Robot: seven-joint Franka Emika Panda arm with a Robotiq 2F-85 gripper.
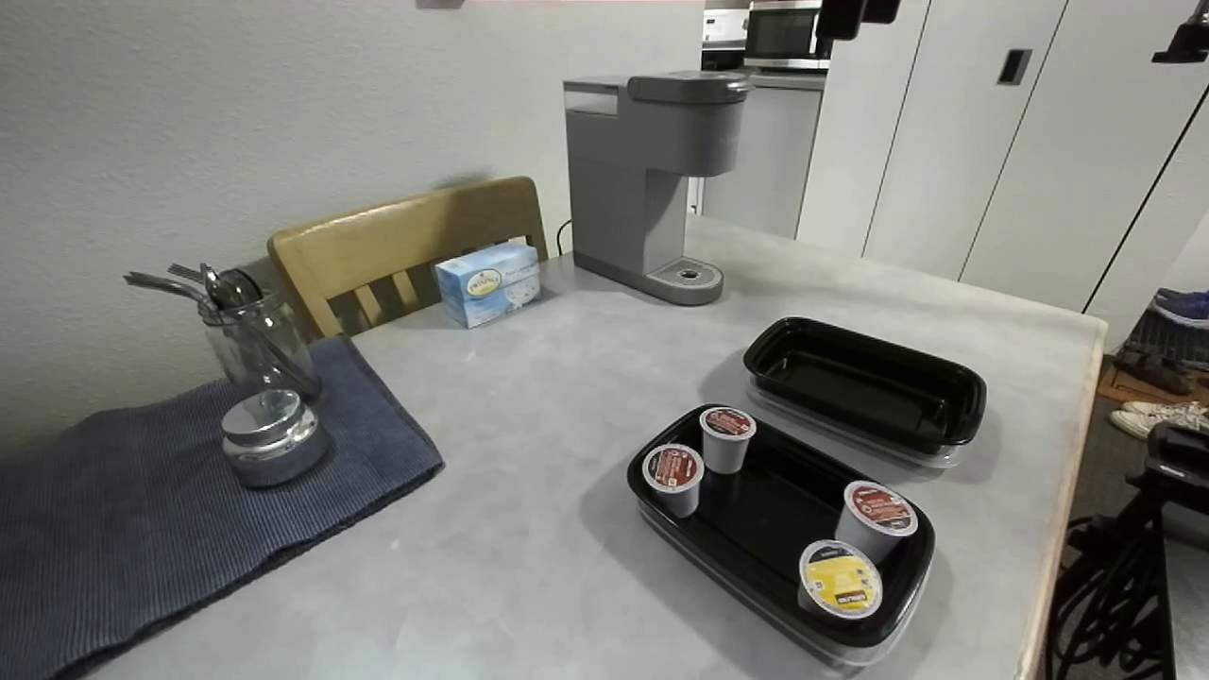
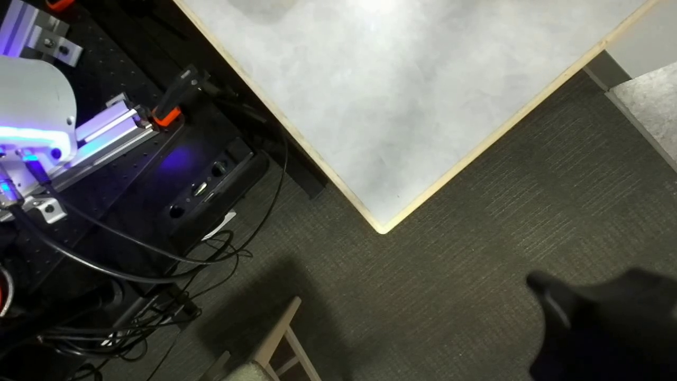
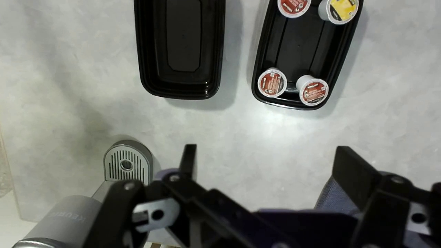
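Note:
My gripper is open above the table in the wrist view, its two black fingers wide apart with only bare tabletop seen between them. Beyond the fingers, a black tray point(image 3: 301, 58) holds three red-lidded pods and one yellow-lidded pod point(image 1: 840, 579). Two red pods, one of them this red pod point(image 1: 726, 437), stand at the end nearer the coffee maker; the third red pod point(image 1: 876, 519) is beside the yellow one. An empty black tray point(image 3: 184, 37) lies alongside. The grey coffee maker point(image 1: 618, 170) stands at the table's back, its drip grate point(image 3: 126, 165) left of my fingers.
A blue tea box point(image 1: 489, 283) sits left of the coffee maker. On a blue cloth point(image 1: 147, 499) are a glass jar of utensils point(image 1: 255, 340) and a silver-lidded jar point(image 1: 272, 436). Open tabletop lies between cloth and trays. A wooden chair point(image 1: 408, 244) adjoins the table.

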